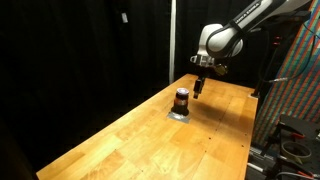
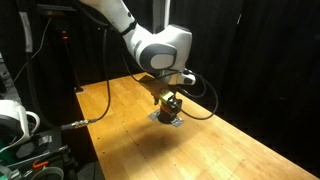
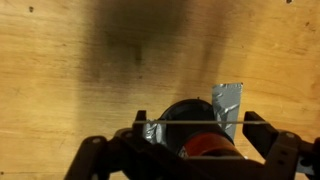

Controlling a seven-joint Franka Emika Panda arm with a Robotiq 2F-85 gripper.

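Note:
A dark upright object (image 1: 181, 101) with a reddish-brown top stands on the table, silver tape at its base. In the wrist view its reddish top (image 3: 208, 142) shows low in the frame, partly hidden by the gripper. My gripper is open, fingers wide apart. A thin pale line (image 3: 185, 123) runs straight across from one fingertip to the other; I cannot tell what it is. From outside, the gripper (image 1: 199, 92) hangs above the table, to the right of the dark object and apart from it.
Silver tape (image 3: 227, 101) lies flat on the wood beside the object. The wooden table (image 1: 120, 145) is bare over a wide area. A black curtain (image 1: 80, 70) hangs behind it. A cable (image 2: 215, 108) loops off the arm.

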